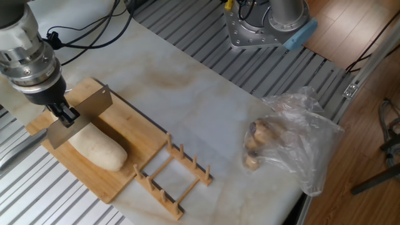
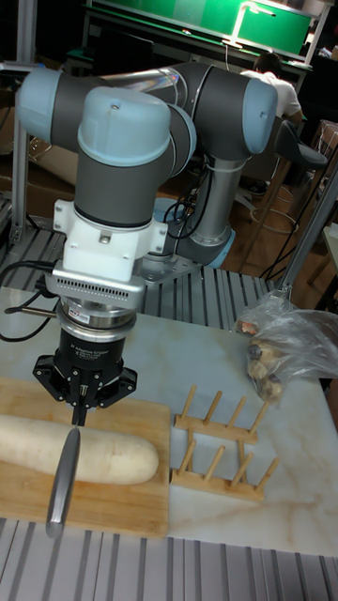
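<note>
My gripper [image 1: 70, 117] is shut on the spine of a broad-bladed kitchen knife [image 1: 94, 107], whose metal handle [image 1: 22, 152] sticks out toward the lower left. The blade stands across a thick white radish [image 1: 100, 147], which lies on a wooden cutting board [image 1: 139, 133]. In the other view the knife handle [image 2: 64, 483] points at the camera, below the gripper [image 2: 80, 416], and the radish [image 2: 120, 455] reaches out to both sides. Whether the edge touches the radish or is inside it cannot be made out.
A wooden peg rack [image 1: 164, 172] stands right beside the board. Farther right, a clear plastic bag [image 1: 306, 147] holds several brownish round pieces [image 1: 262, 134]. The marble-patterned tabletop [image 1: 206, 119] between is bare. Black cables [image 1: 94, 34] hang behind the wrist.
</note>
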